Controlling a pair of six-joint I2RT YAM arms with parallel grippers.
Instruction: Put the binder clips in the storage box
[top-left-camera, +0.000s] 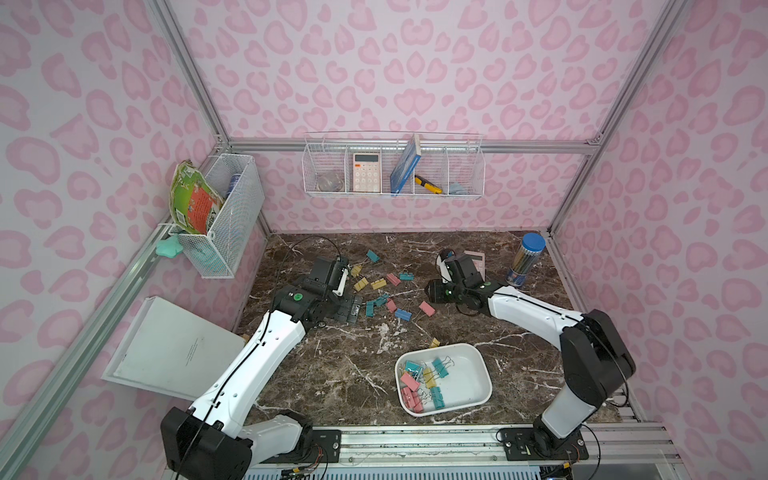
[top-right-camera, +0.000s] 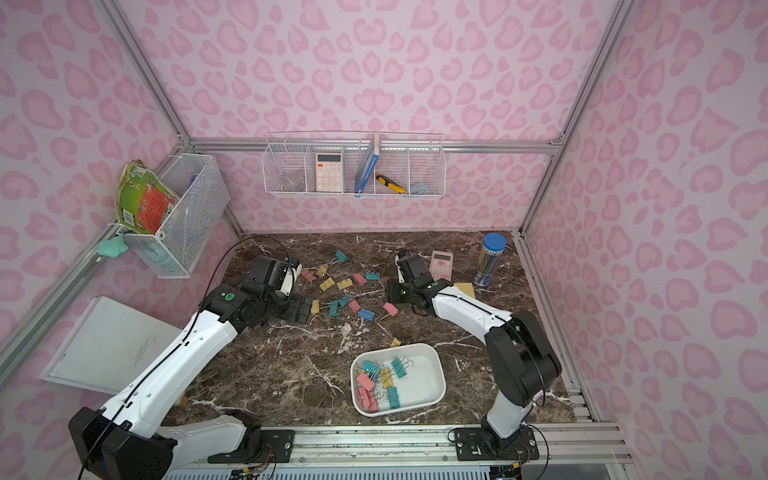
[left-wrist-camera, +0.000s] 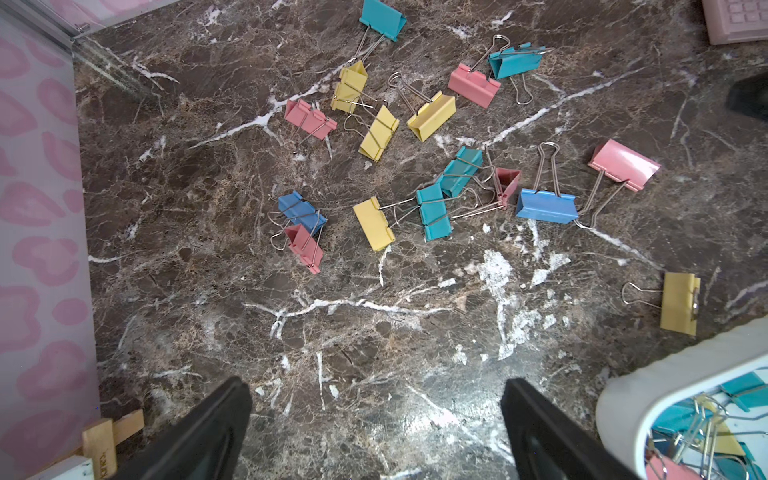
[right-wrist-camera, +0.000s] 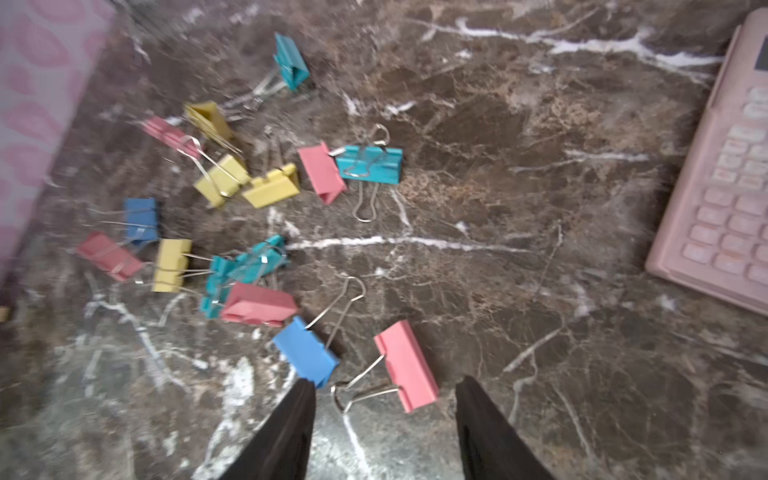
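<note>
Binder clips in pink, yellow, teal and blue lie scattered on the dark marble table, among them a blue clip (right-wrist-camera: 305, 352), a pink clip (right-wrist-camera: 405, 366) and a yellow clip (left-wrist-camera: 677, 303) near the box. The white storage box (top-left-camera: 480, 376) at the front holds several clips. My left gripper hangs over the left of the table, open and empty. My right gripper is open above the clips at centre right, with the pink clip just beyond its fingertips in the right wrist view.
A pink calculator (right-wrist-camera: 704, 224), a yellow pad (top-right-camera: 464, 289) and a blue-capped jar (top-right-camera: 488, 264) sit at the right rear. Wire baskets hang on the back (top-left-camera: 328, 189) and left walls. A white panel (top-left-camera: 168, 344) stands at the left edge.
</note>
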